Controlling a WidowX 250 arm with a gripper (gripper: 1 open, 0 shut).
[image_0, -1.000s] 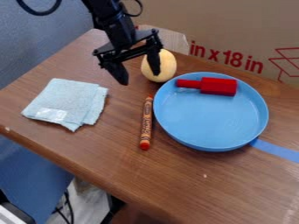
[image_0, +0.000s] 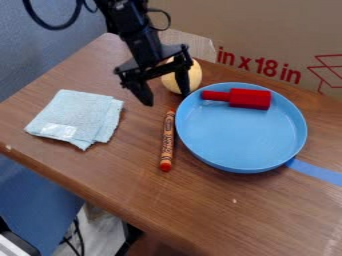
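Note:
My black gripper (image_0: 166, 87) hangs open above the wooden table, left of a pale yellow round object (image_0: 190, 74), which it partly hides. A light blue folded cloth (image_0: 75, 117) lies on the left. An orange marker-like stick (image_0: 167, 140) with a red end lies upright in the view, between cloth and plate. A blue plate (image_0: 241, 135) holds a red object with a handle (image_0: 247, 98) at its back rim.
A cardboard box (image_0: 274, 40) stands along the back. Blue tape (image_0: 318, 172) lies at the right. The front of the table (image_0: 241, 215) is clear; its left edge drops to a blue surface.
My gripper has moved slightly down, now sitting lower over the table beside the yellow object. The objects on the table have not visibly moved.

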